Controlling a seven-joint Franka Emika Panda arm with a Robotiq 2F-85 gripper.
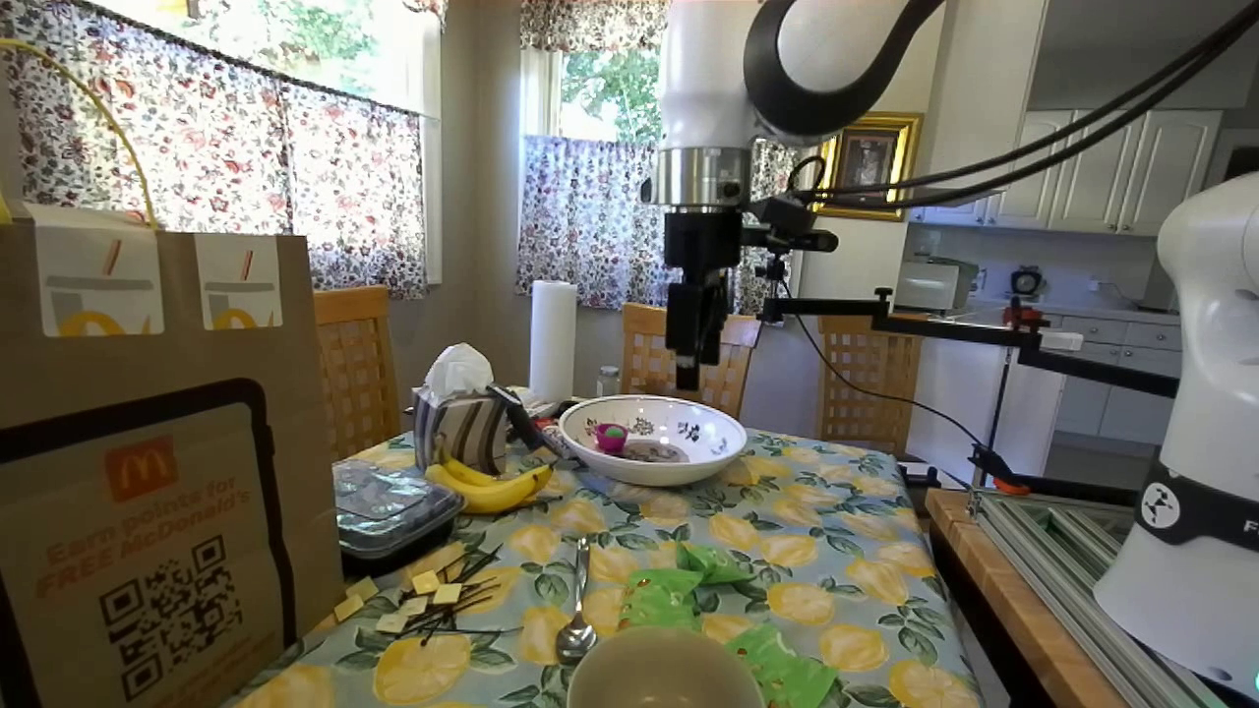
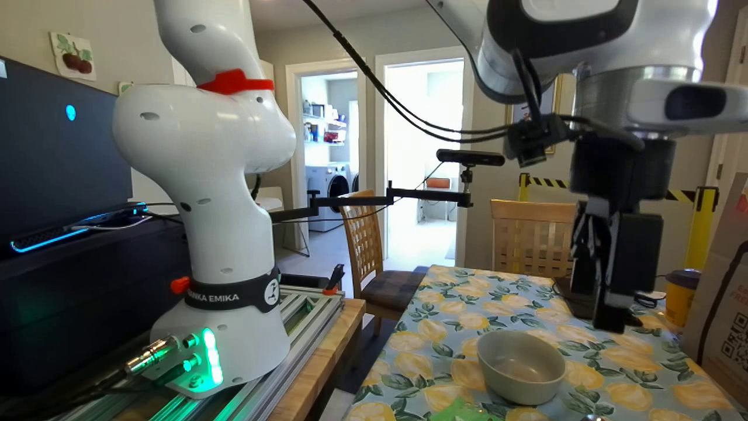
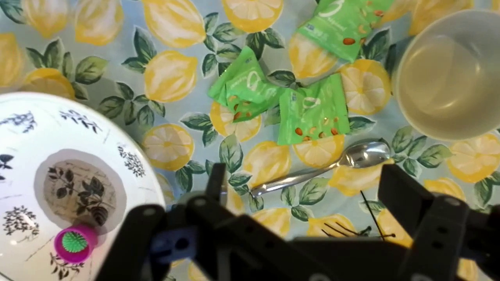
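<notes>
Wide apart in the wrist view, the fingers of my gripper are open with nothing held between them. Beyond that gap, farther down on the table, lies a metal spoon [image 3: 300, 178]. Exterior view 1 has the gripper [image 1: 690, 372] pointing down, well above the tabletop. A large white patterned bowl [image 1: 652, 472] holds a small magenta cup [image 3: 86, 239] with a spiky green ball [image 3: 74, 242] in it. Several green snack packets [image 3: 313, 114] lie beside the spoon. A beige bowl [image 2: 522, 365] stands near them, its inside looking empty.
Bananas [image 1: 493, 491], a tissue box [image 1: 462, 427], a black lidded container [image 1: 395, 519] and a paper bag [image 1: 177, 472] crowd one side. Dark sticks and pale squares [image 1: 434, 596] lie nearby. A camera boom [image 1: 944, 321] reaches over the table's edge.
</notes>
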